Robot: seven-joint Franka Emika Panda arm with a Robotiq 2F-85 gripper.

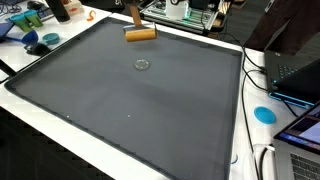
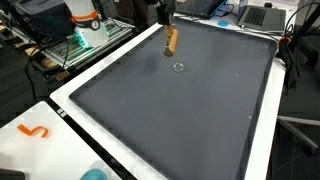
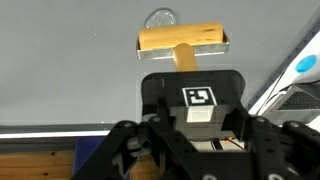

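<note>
A T-shaped wooden tool with a tan block (image 3: 180, 38), a metal strip along its edge and a short handle (image 3: 184, 57) shows in the wrist view. My gripper, a dark shape bearing a printed tag, is shut on that handle. The fingertips' contact is mostly hidden. In exterior view 1 the wooden block (image 1: 140, 34) appears over the far edge of the grey board, handle upward. From exterior view 2 the block (image 2: 171, 40) looks narrow and upright. Whether it touches the board, I cannot tell. Close by lies a small, round, clear or silvery disc (image 3: 160, 18).
The grey board (image 1: 130, 100) is otherwise bare, with wide free room. Laptops (image 1: 290, 80) and a blue disc (image 1: 265, 115) sit along the right side in exterior view 1. Bowls and utensils (image 1: 37, 48) crowd the far left.
</note>
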